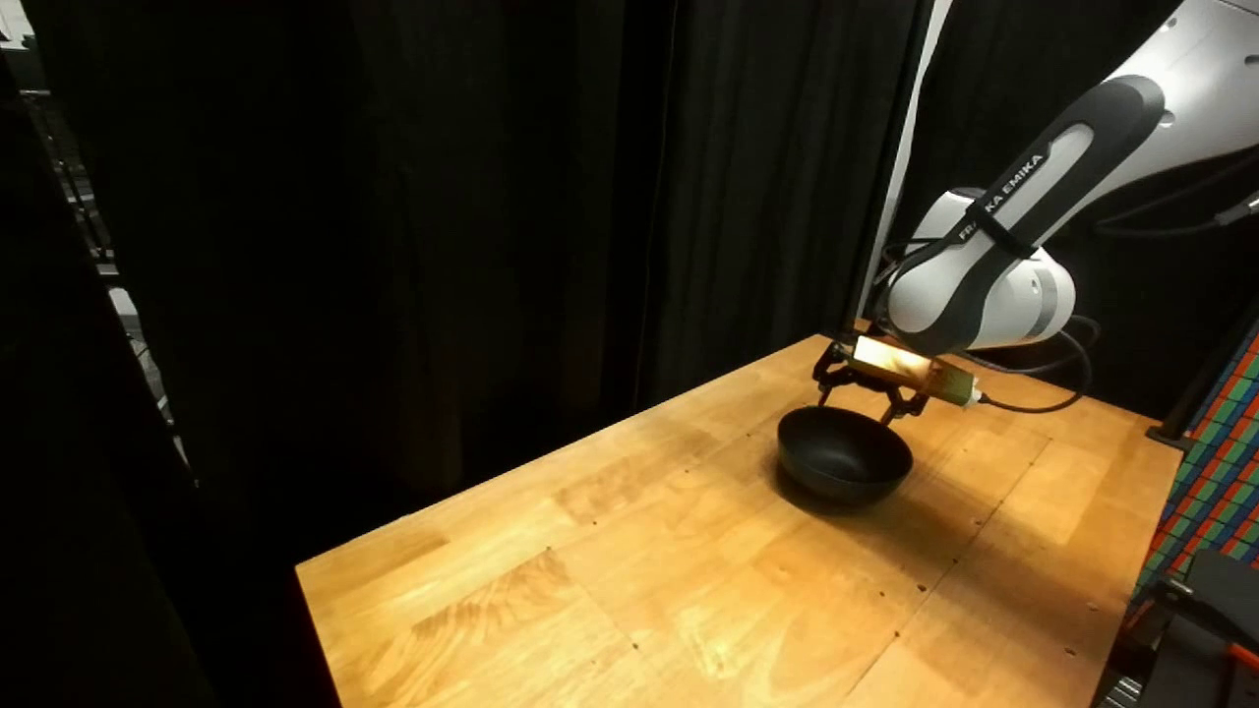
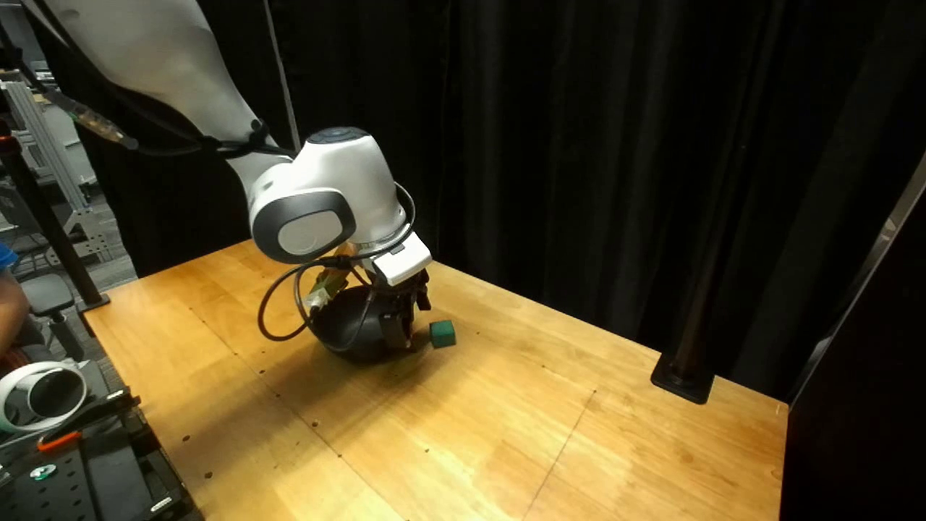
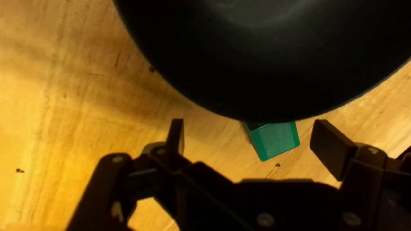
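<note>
A small green block [image 3: 275, 139] rests on the table, partly covered by the rim of a black bowl [image 3: 262, 73] in the wrist view. My gripper is open, its two fingers wide apart with the block in the gap between them but nearer the right finger; neither finger touches it there. In exterior view 1 the gripper [image 1: 858, 413] hangs low behind the bowl [image 1: 844, 454], and the block is hidden. Exterior view 2 has the green block [image 2: 443, 333] beside the bowl [image 2: 351, 325], which my hand partly covers.
The wooden table [image 1: 661, 566] is clear over its front and left parts. A black post base [image 2: 682, 378] stands at the table's edge in exterior view 2. Black curtains hang behind the table.
</note>
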